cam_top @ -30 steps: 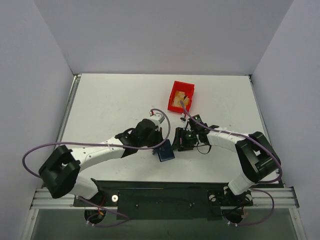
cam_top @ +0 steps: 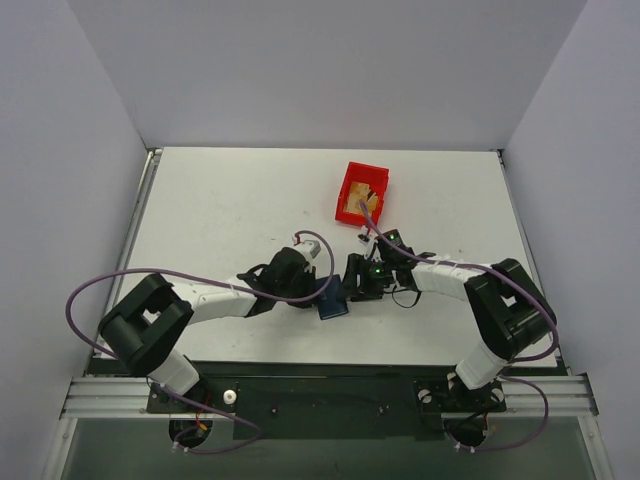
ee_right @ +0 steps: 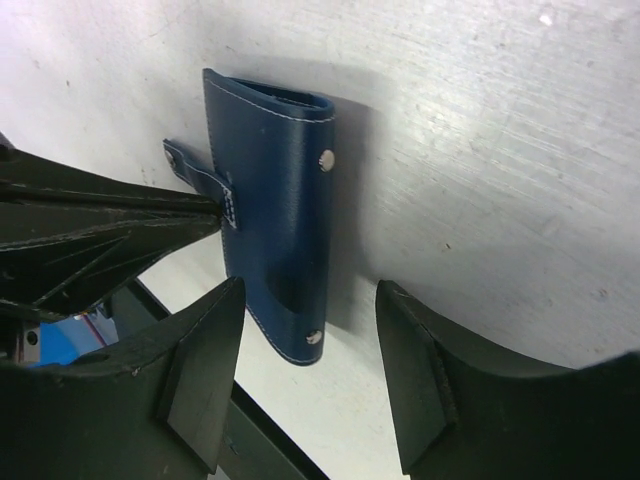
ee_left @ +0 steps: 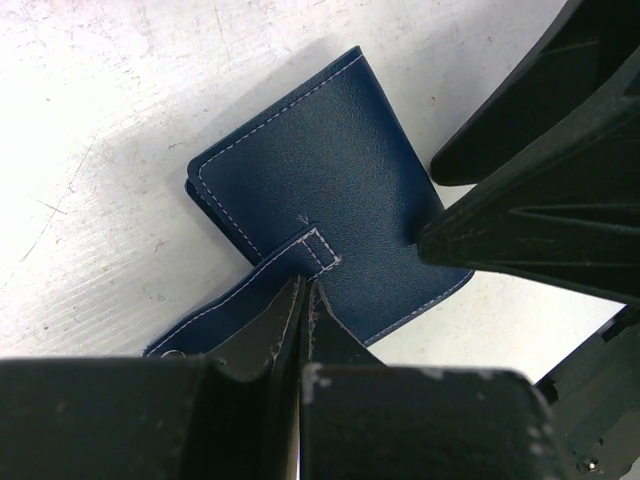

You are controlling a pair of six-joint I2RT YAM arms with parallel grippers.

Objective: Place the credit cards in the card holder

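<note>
The dark blue card holder point(cam_top: 333, 298) lies folded on the table between both arms, its strap point(ee_left: 250, 300) standing partly off its face. In the left wrist view my left gripper has its fingertips together against the strap's stitched end; no strap shows between them. My right gripper stands open by the holder's snap-studded side, with nothing clearly clamped. From there the card holder point(ee_right: 275, 215) appears narrow and tilted, with a gap along its top fold. Small yellowish pieces, perhaps the cards point(cam_top: 361, 195), sit in the red box; details are too small to read.
The red box point(cam_top: 383, 205) stands at the back of the white table point(cam_top: 230, 190), behind my right arm. Thin purple cables point(cam_top: 200, 275) trail over both arms. Free table lies left, right and in front of the holder.
My left gripper has come down onto the strap, staying shut. My right gripper has shifted slightly left, closer to the holder.
</note>
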